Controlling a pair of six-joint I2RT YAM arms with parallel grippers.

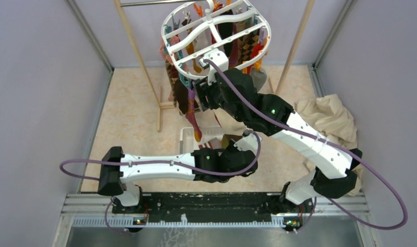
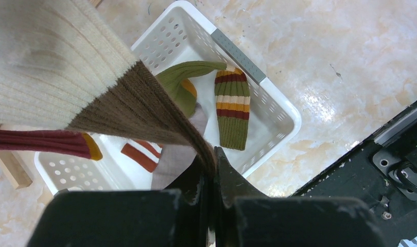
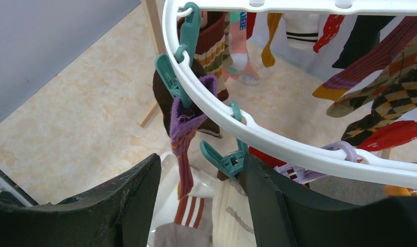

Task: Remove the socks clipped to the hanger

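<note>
A cream sock (image 2: 52, 67) with a brown end crosses the left wrist view, and my left gripper is shut on that brown end. Its upper part (image 3: 229, 213) hangs below a teal clip (image 3: 231, 162) on the white hanger (image 3: 294, 149). My right gripper is open at the hanger's near rim, fingers apart; the clip sits close beside its right finger (image 3: 265, 190). Farther left hangs a purple and maroon sock (image 3: 181, 144) from another teal clip (image 3: 170, 80). Several other socks hang around the ring.
Below stands a white basket (image 2: 278, 110) with several loose socks, including a striped green one (image 2: 232, 110). A wooden stand (image 1: 137, 46) frames the hanger. Beige cloth (image 1: 327, 121) lies on the right floor.
</note>
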